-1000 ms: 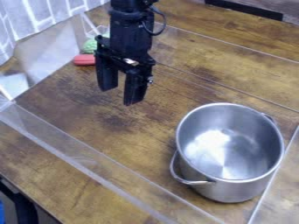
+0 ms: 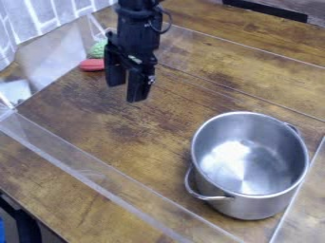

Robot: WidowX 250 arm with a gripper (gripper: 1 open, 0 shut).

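Observation:
My black gripper (image 2: 127, 82) hangs over the upper middle of the wooden surface, its two fingers spread open and pointing down, nothing visible between them. Just behind it to the left lie a red elongated object (image 2: 91, 65) and a pale green object (image 2: 98, 48), partly hidden by the arm. A large steel pot (image 2: 248, 166) with side handles stands at the lower right, well apart from the gripper.
Clear low walls border the wooden tabletop (image 2: 114, 142). A white item (image 2: 13, 92) sits at the left edge. The middle and upper right of the surface are bare.
My gripper has moved up in the view, toward the back and slightly left, nearer the red and green objects. The pot has not moved.

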